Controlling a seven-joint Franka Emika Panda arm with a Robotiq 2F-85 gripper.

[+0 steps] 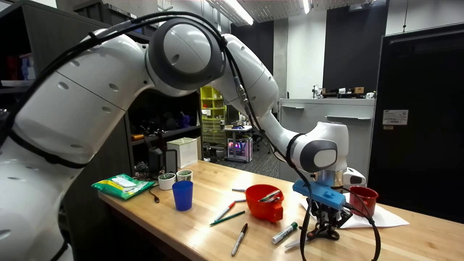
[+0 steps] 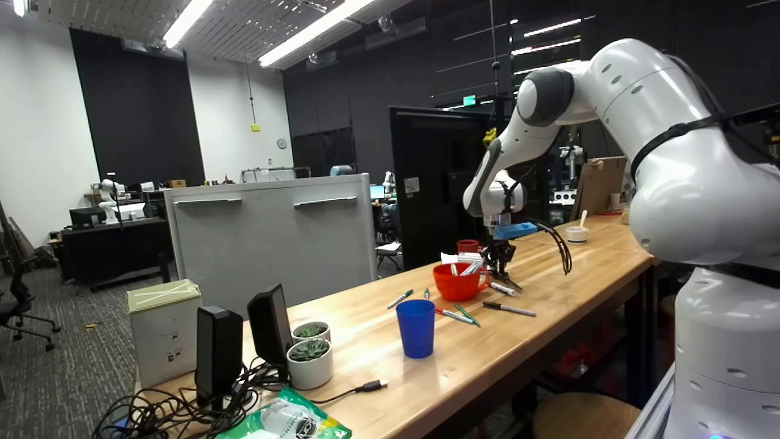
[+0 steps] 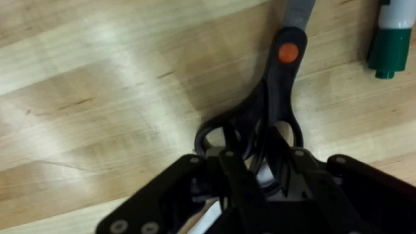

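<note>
Black-handled scissors [image 3: 286, 70] with an orange pivot are low at the wooden table, blades directed away from my gripper in the wrist view. My fingers are closed about the handle loops, which the fingers partly hide. In exterior view 1, the blades [image 1: 298, 243] stick out to the left below my gripper [image 1: 326, 222]. Whether the scissors still touch the wood cannot be made out. Just beyond them lies a green-capped white marker [image 1: 285, 232].
A red bowl-like cup [image 1: 261, 208] holding markers stands left of the gripper. Several pens are scattered near it, including a black marker [image 1: 239, 239]. A dark red mug [image 1: 365, 198] is close behind the gripper. Farther left is a blue cup [image 1: 182, 195].
</note>
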